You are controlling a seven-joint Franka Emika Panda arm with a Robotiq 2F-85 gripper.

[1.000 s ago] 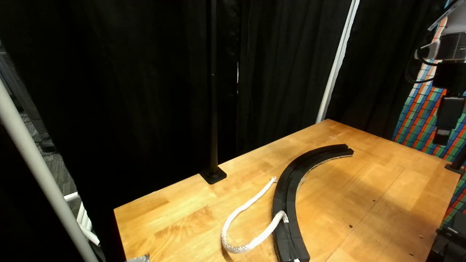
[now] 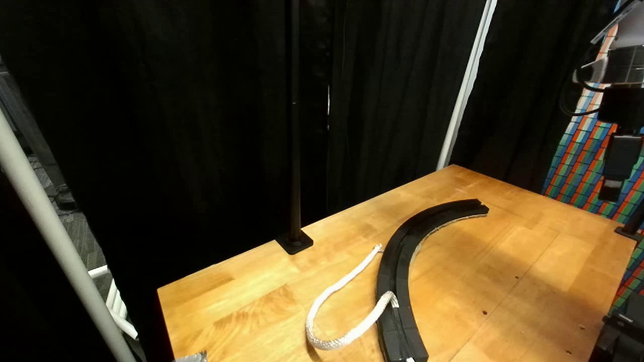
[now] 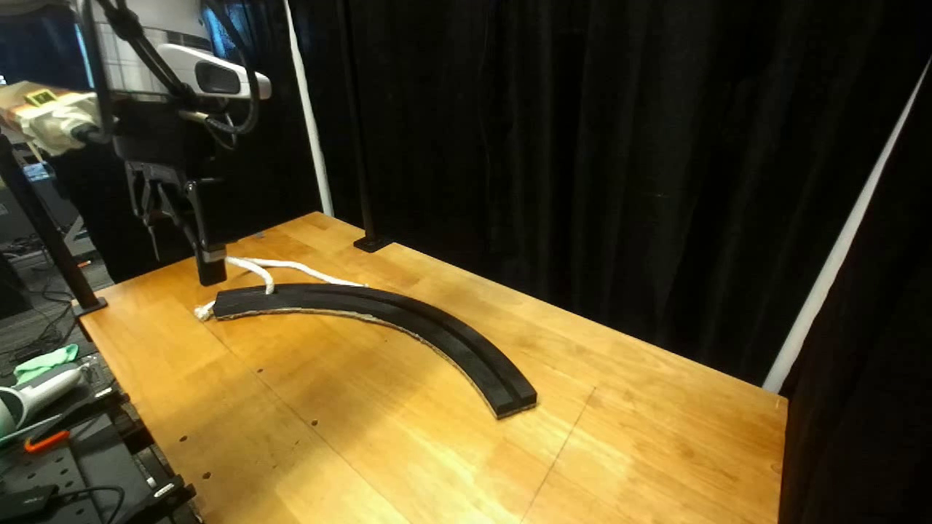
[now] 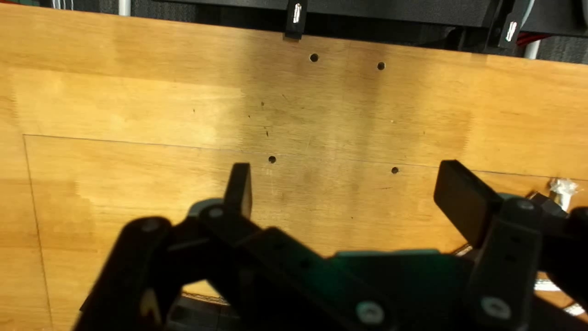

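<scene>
A black curved channel (image 2: 396, 265) lies on the wooden table, arching across it in both exterior views. A white rope (image 2: 323, 304) rests partly in the channel (image 3: 411, 313) near one end. The rest of the rope (image 3: 301, 267) loops out over the bare table beside the channel's outer side. A frayed white rope end (image 4: 563, 191) shows at the right in the wrist view. My gripper is open above the table, its two black fingers wide apart with only bare wood seen between them. The gripper's body hides most of the channel in the wrist view.
The wooden table (image 3: 349, 454) is clear on the channel's inner side, apart from small screw holes. Black posts with base plates (image 2: 294, 242) stand at the table's edges. Dark curtains hang behind. A scrap of silver tape (image 2: 193, 357) lies at the near left edge.
</scene>
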